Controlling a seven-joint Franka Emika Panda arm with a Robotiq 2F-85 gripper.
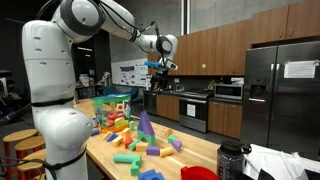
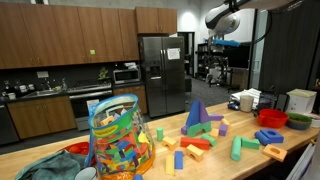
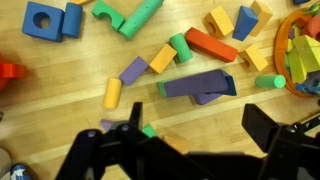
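Observation:
My gripper is open high above the table, its dark fingers wide apart at the bottom of the wrist view with nothing held. Below stands a purple stack or wedge with green at its base, seen from above as a long purple piece. Loose coloured blocks surround it, including a red bar, a green cylinder, a blue piece with holes and a yellow-orange block. In exterior view 2, the purple piece is among the scattered blocks.
A clear tub with a green rim is full of blocks at one side. A red bowl and a black canister occupy the other end. Bare wood shows between the blocks.

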